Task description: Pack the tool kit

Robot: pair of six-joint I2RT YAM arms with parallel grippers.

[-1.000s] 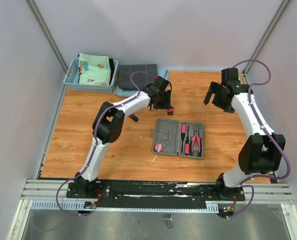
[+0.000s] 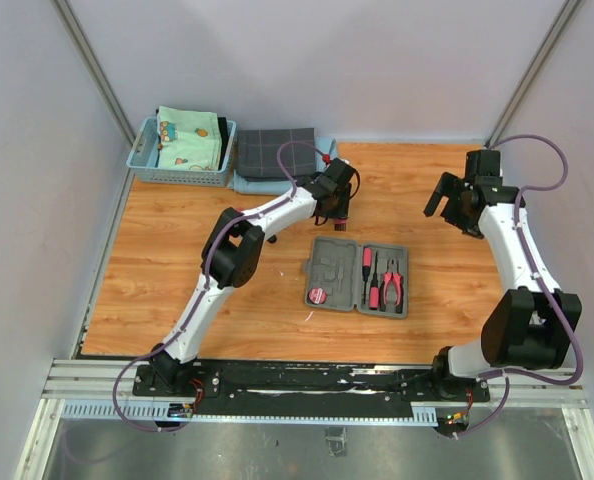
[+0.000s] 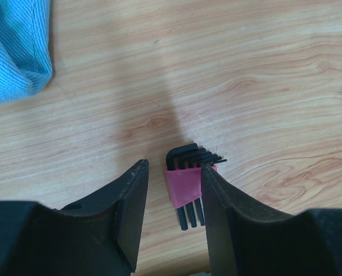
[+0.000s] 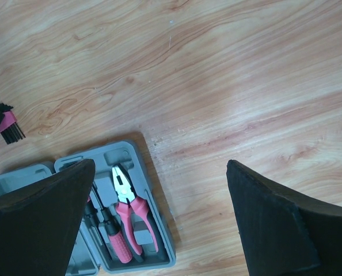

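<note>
The hex key set (image 2: 340,225), black keys in a pink holder, lies on the table behind the tool case. My left gripper (image 2: 335,207) is over it; in the left wrist view the fingers (image 3: 130,201) stand partly apart, with the hex key set (image 3: 185,187) between or just beyond their tips. A gap shows on its left side, so a hold cannot be told. The grey tool case (image 2: 322,243) lies unfolded, pink pliers (image 4: 133,213) and screwdrivers in its right half, a round red-and-white piece (image 2: 317,296) in the left. My right gripper stands open and empty, right of the case.
A small dark tool (image 2: 272,239), partly hidden by the left arm, lies on the table. Along the back stand a blue basket (image 2: 182,176) with cloths and a folded dark cloth (image 2: 267,150) on blue fabric. Clear table lies between the case and the right arm.
My left gripper has shifted right, closer over the hex key set, which stays in place. The left arm now covers more of the small dark tool. The right arm has moved right and slightly forward.
</note>
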